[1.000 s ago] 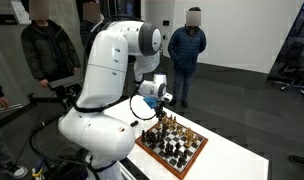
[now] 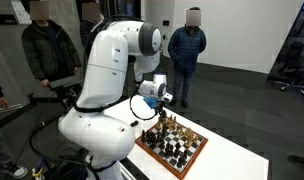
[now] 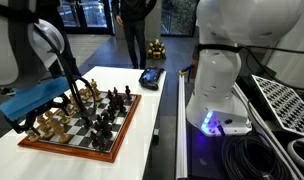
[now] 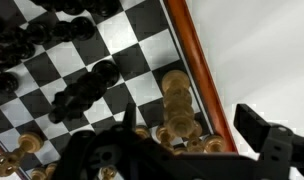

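Note:
My gripper stands open above the edge of a chessboard, its two dark fingers wide apart in the wrist view. Between and beneath them rises a tall light wooden chess piece (image 4: pixel 177 105); whether the fingers reach down to its height I cannot tell. A tall black piece (image 4: pixel 87 88) stands on the squares to the left. The chessboard (image 2: pixel 198 150) has a brown wooden rim and lies on a white table. In exterior view 2 the gripper is over the board's left side, its fingertips largely hidden among the pieces.
Several black pieces (image 3: pixel 110 122) crowd the board's near side, with light pieces (image 4: pixel 30 142) around the gripper. A dark device resembling a chess clock (image 3: pixel 150 77) sits on the table beyond the board. Bare white table (image 2: pixel 232 160) lies to the right. People stand behind the table.

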